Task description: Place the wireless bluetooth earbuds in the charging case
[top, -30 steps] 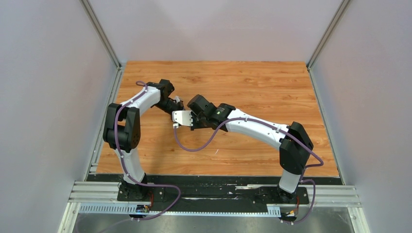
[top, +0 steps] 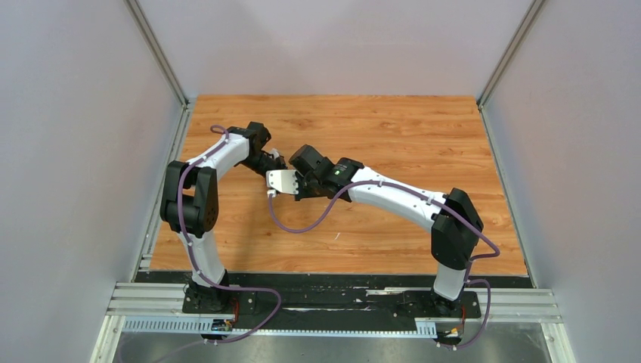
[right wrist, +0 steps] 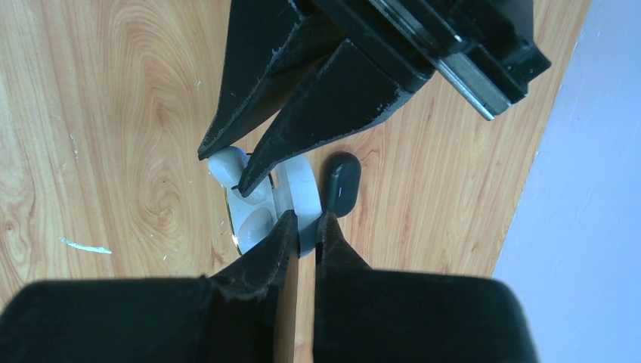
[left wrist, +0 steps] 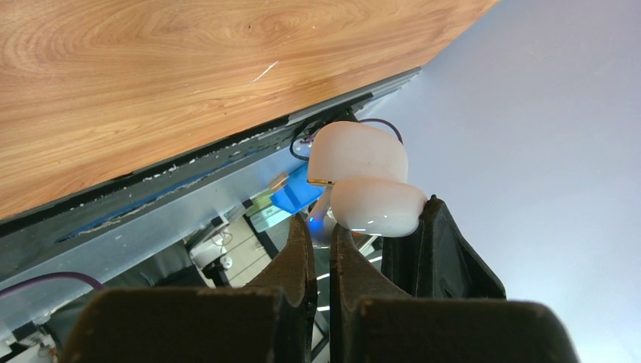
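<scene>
In the right wrist view the white charging case [right wrist: 304, 189] stands open, and my right gripper is shut on it. One white earbud [right wrist: 255, 226] sits in the nearer slot of the case. Another white earbud [right wrist: 224, 165] shows at the tips of my left gripper, over the far end of the case. Seen from the left wrist, my left gripper is closed nearly fully, with this earbud [left wrist: 318, 225], its blue light lit, at the fingertips. How deep it sits in its slot cannot be told. From above, the arms hide the case.
A small black rounded object [right wrist: 341, 184] lies on the wooden table beyond the case. The two grippers are very close together. Most of the tabletop [top: 393, 128] is bare, and the table's front edge shows in the left wrist view.
The right arm has shifted very slightly toward the left and the back of the table. My left arm looks still.
</scene>
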